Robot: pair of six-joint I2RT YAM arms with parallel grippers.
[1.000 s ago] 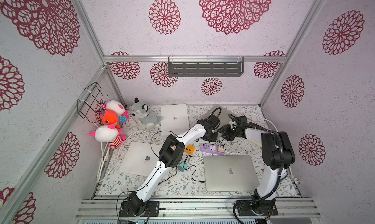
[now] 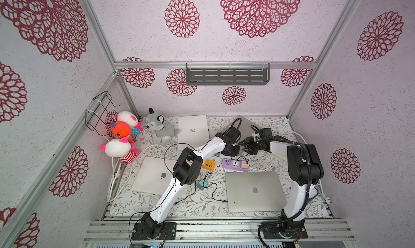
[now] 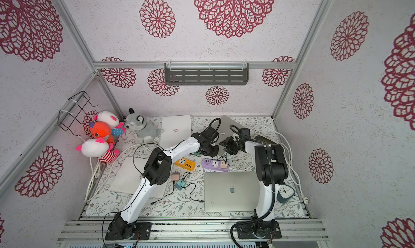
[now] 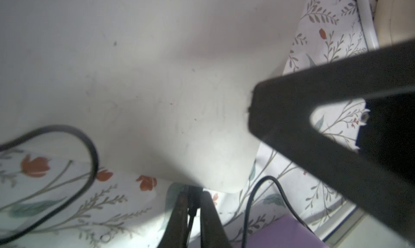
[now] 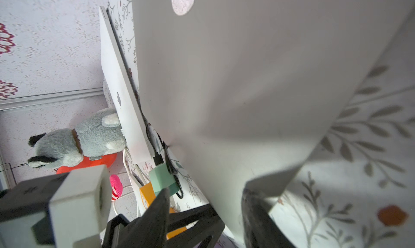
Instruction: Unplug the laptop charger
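Observation:
A grey laptop lies at the back, partly covered by both arms in the top views. In the left wrist view, a black charger plug sits at the edge of that laptop's surface. My left gripper is shut on this plug, whose thin cable runs back between the fingers. Whether the plug's tip is inside the port cannot be told. My right gripper stands open, its fingers on either side of the laptop's corner, and a finger shows close to that corner.
A purple power strip with a beige adapter lies just in front. Nearer are a silver laptop, an orange strip and a teal adapter with black cables. Two white laptops and plush toys occupy the left.
Both grippers have shifted slightly to the left, and the right arm's elbow has swung a little left. The laptops and power strips have stayed put.

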